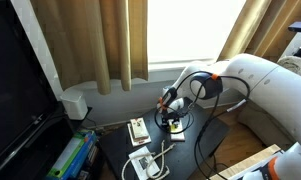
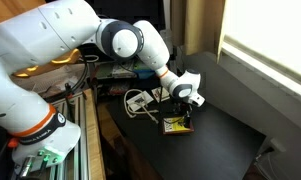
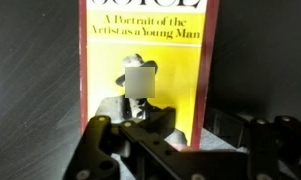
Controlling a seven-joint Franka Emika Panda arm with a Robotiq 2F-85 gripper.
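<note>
A yellow book (image 3: pixel 165 62) with a red border fills the middle of the wrist view, its cover reading "A Portrait of the Artist as a Young Man". On the cover is a man in a hat and dark jacket, his face hidden by a blurred grey square (image 3: pixel 140 82). My gripper is over the book's lower part, its dark fingers apart, with no object clearly held. In exterior view 2 the book (image 2: pixel 177 126) lies on the dark table, just under the gripper (image 2: pixel 184 108). The fingertips' contact with it is hidden there.
Left of the arm in exterior view 1 lie another book (image 1: pixel 139 130), a white item (image 1: pixel 144 163) and a pale cable (image 1: pixel 160 158). More books (image 1: pixel 68 158) stand at the far left. The dark table (image 2: pixel 230 145) is clear on the right in exterior view 2.
</note>
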